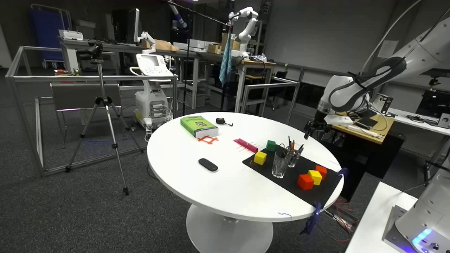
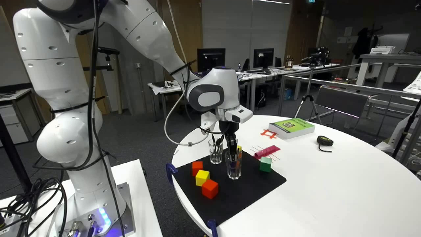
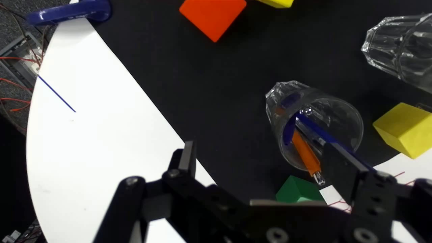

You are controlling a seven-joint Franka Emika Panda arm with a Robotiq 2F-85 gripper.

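My gripper is open, its two fingers wide apart with nothing between them. In the wrist view, a clear glass (image 3: 272,103) stands ahead of the right finger, with an orange pen (image 3: 305,152) and a blue pen (image 3: 320,131) leaning out towards that finger. The finger hides the blue pen's far end, and I cannot tell if they touch. Exterior view 1 shows the gripper (image 1: 313,130) higher than the pen glass (image 1: 293,159) and to its right. A second glass (image 1: 279,164) stands close by, with dark handles at its top.
On the black mat (image 2: 244,193) are red cubes (image 2: 210,189), yellow cubes (image 2: 202,177) and a green cube (image 2: 265,164). Blue clamps (image 2: 171,172) grip the table edge. A green book (image 1: 199,126), a tape measure (image 1: 223,121) and a black remote-like object (image 1: 207,164) lie farther off.
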